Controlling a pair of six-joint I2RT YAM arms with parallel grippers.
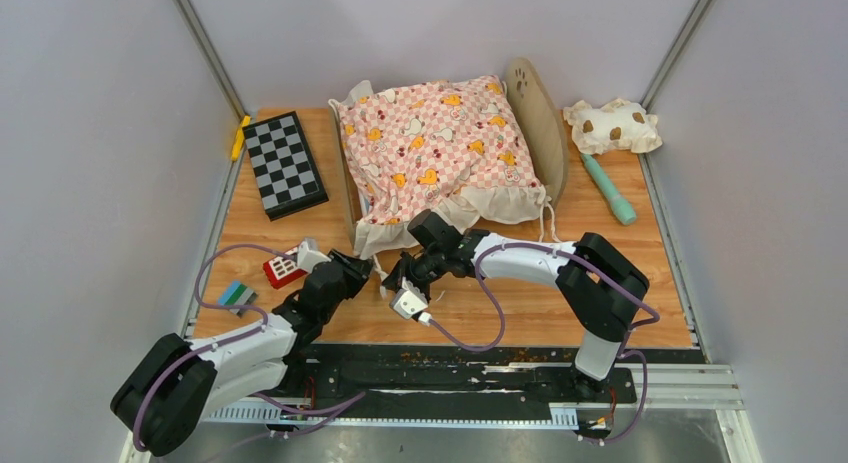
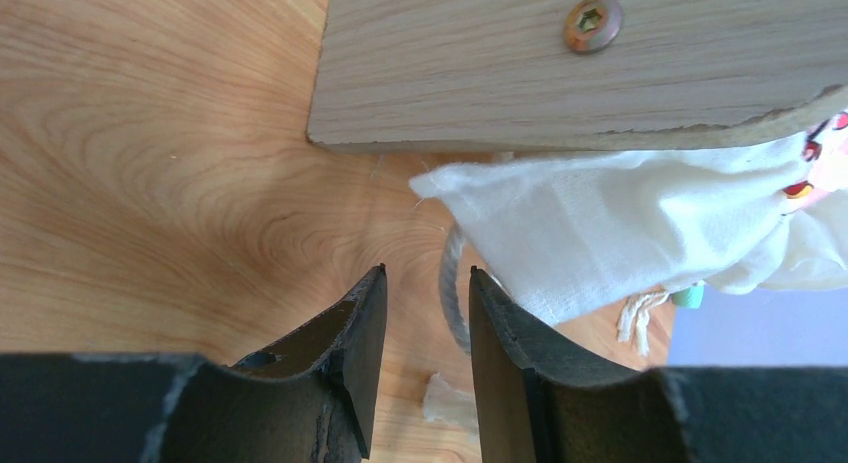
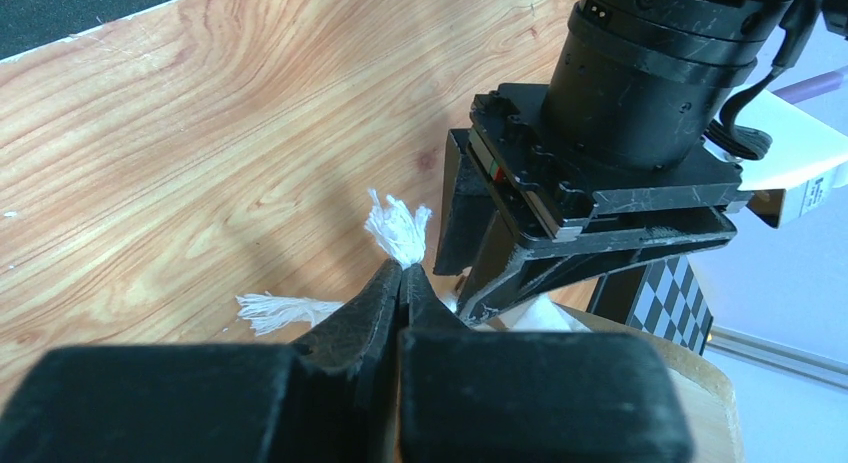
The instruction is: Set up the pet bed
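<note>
A pink checked mattress [image 1: 430,143] with a cream ruffle lies on the wooden pet bed, whose headboard [image 1: 535,123] stands at the right. At the bed's near left corner, a white cord [image 2: 450,283] hangs below the cloth [image 2: 600,223]. My left gripper is part open, with the cord showing between its fingers but not gripped. Just to the right, my right gripper is shut on a cord end, its frayed white tassel [image 3: 397,230] sticking out past the fingertips. A second tassel [image 3: 285,310] shows beside those fingers.
A checkerboard [image 1: 286,165], a red toy [image 1: 284,269] and a striped block [image 1: 237,295] lie on the left. At the right are a small cream pillow [image 1: 612,127] and a green stick [image 1: 610,190]. Both arms crowd the bed's near left corner.
</note>
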